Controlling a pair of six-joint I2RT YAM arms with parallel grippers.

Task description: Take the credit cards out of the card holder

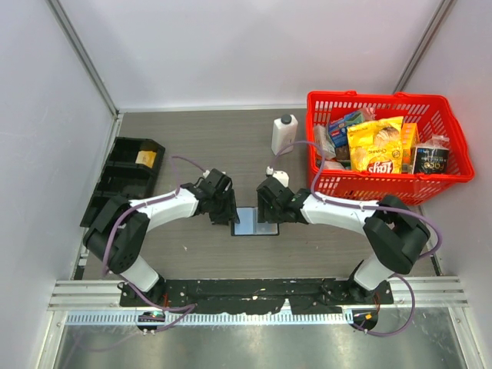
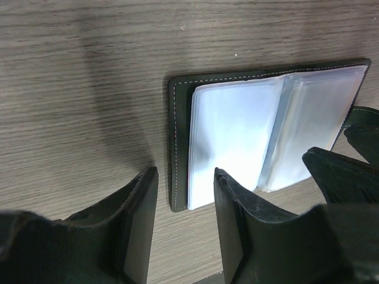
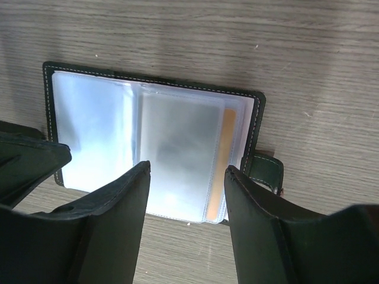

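Observation:
The card holder (image 1: 254, 234) lies spread open on the table between my grippers, dark with white stitching and clear sleeves inside. In the right wrist view a tan strip (image 3: 221, 163) shows in the right-hand sleeve (image 3: 177, 151); whether it is a card cannot be told. My left gripper is open over the holder's left edge, one finger on each side of it, nothing between them. Above the right-hand sleeve, my right gripper stands open with its fingers apart and empty. Contact with the sleeves cannot be made out.
A red basket (image 1: 453, 157) full of packets stands at the back right, beside a white bottle (image 1: 284, 136) with a black cap. A black compartment tray (image 1: 123, 171) with a yellowish item is at the left. Bare table surrounds the holder.

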